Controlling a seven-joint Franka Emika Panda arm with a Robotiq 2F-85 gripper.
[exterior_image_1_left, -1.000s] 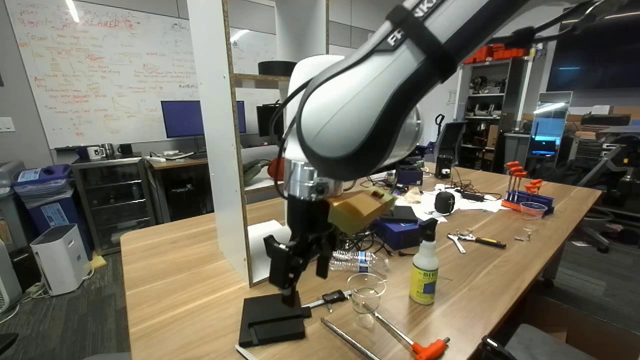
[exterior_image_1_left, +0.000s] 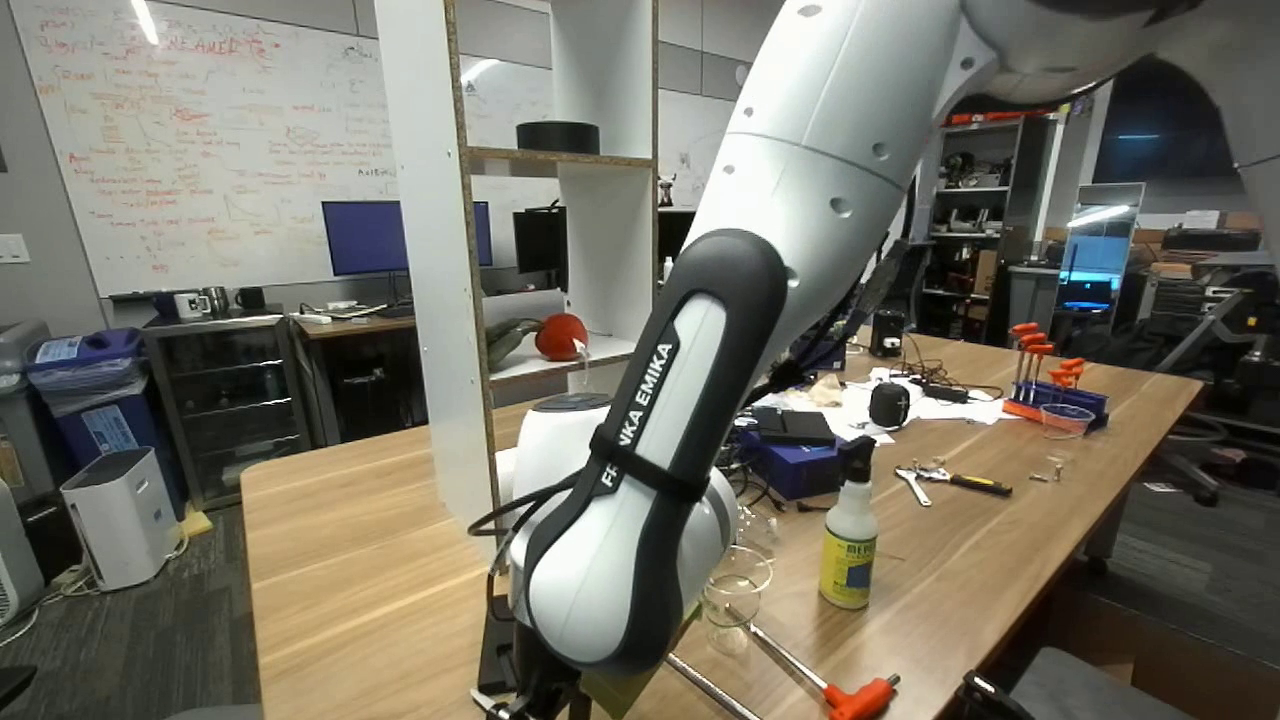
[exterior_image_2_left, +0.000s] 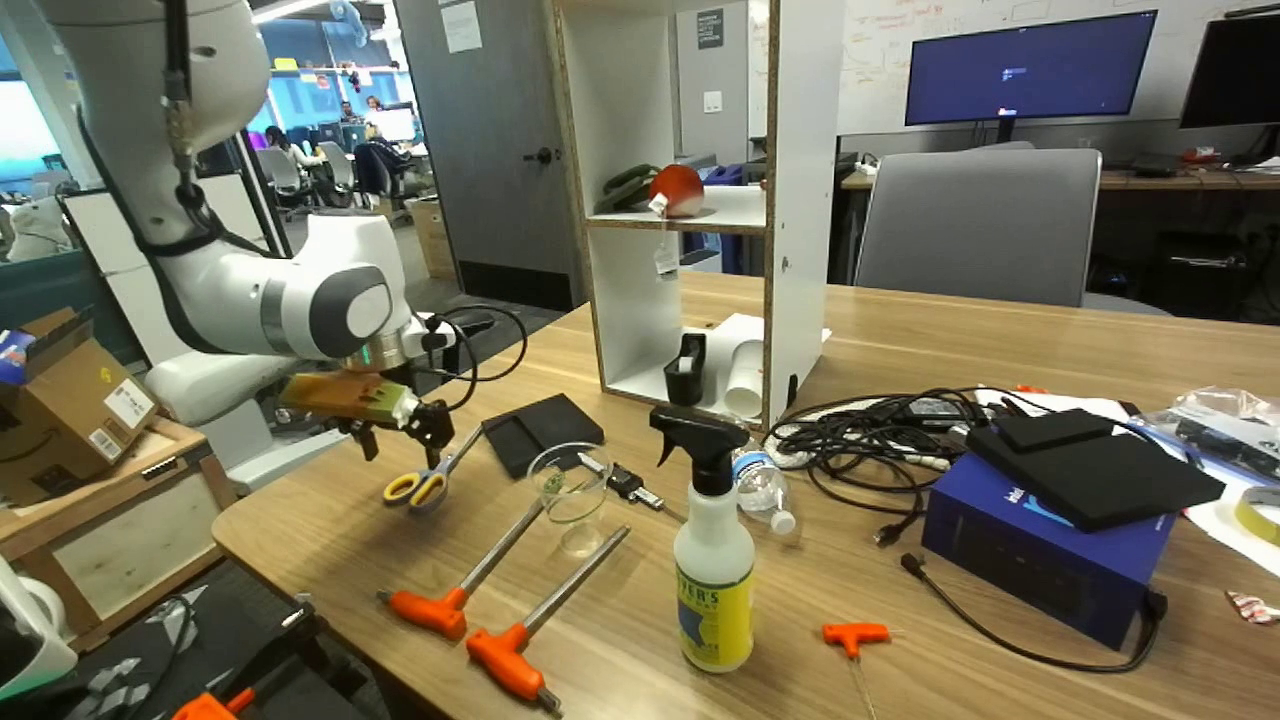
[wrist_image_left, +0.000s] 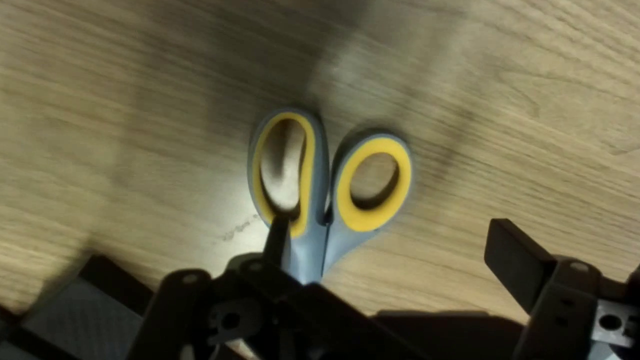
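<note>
Grey-and-yellow scissors (wrist_image_left: 354, 210) lie flat on the wooden table, both handle loops visible in the wrist view. My gripper is open above the table, with nothing held between its fingers. Its left finger (wrist_image_left: 277, 243) overlaps the base of the left loop in the picture, and the blades are hidden under the gripper body. The right finger stands well to the right of the handles, over bare wood. In exterior view 2 the gripper (exterior_image_2_left: 399, 444) hangs just above the scissors (exterior_image_2_left: 420, 488) near the table's left edge.
A flat black case (exterior_image_2_left: 542, 434) lies beyond the scissors. Two orange-handled tools (exterior_image_2_left: 510, 660), a clear cup (exterior_image_2_left: 573, 504) and a spray bottle (exterior_image_2_left: 715, 576) stand or lie to the right. The white shelf unit (exterior_image_2_left: 804, 240) rises behind.
In exterior view 1 the arm has come down and nearer the camera. The gripper, which was over the black case, is now low at the bottom edge, mostly hidden behind the forearm.
</note>
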